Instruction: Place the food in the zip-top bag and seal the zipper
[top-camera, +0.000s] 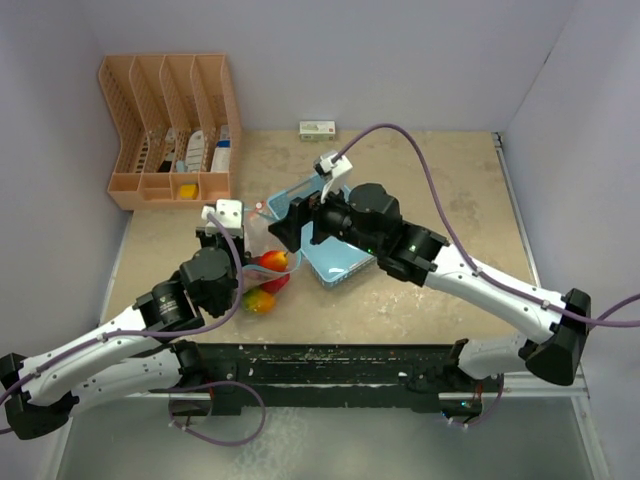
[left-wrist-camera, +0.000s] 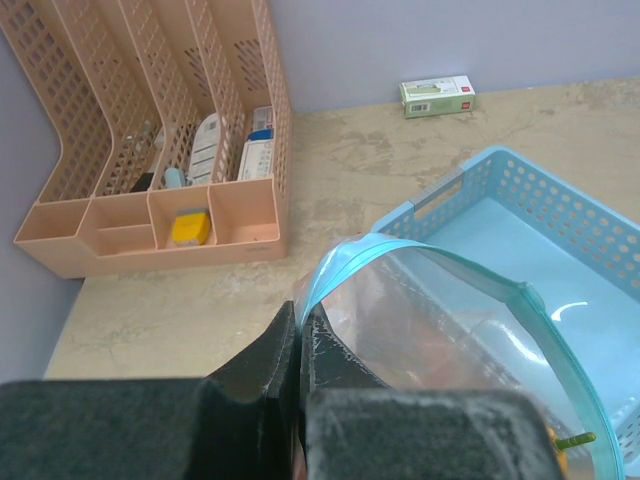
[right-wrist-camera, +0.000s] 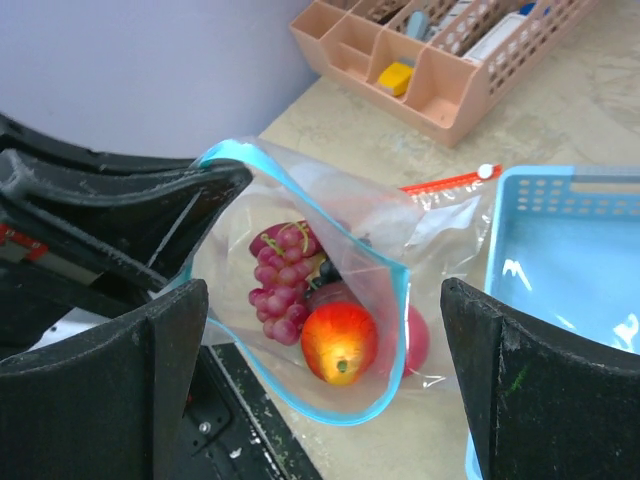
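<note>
In the right wrist view a clear zip top bag (right-wrist-camera: 240, 240) with a blue-edged mouth gapes toward the camera. Inside it are red grapes (right-wrist-camera: 285, 270), an orange-red round fruit (right-wrist-camera: 340, 342) near the mouth, and other food partly hidden behind them. My left gripper is shut on the bag's rim, pinching its blue edge. My right gripper stands wide open in front of the mouth, nothing between its fingers. The red zipper slider strip (right-wrist-camera: 450, 182) shows at the bag's far side. From above, fruit (top-camera: 259, 300) shows through the plastic.
An empty blue basket (top-camera: 335, 255) stands right beside the bag. A peach-coloured divided rack (top-camera: 165, 190) is at the back left, holding a yellow block (top-camera: 188, 191) and other items. A small green-white box (top-camera: 318, 130) lies at the back wall. The table's right side is clear.
</note>
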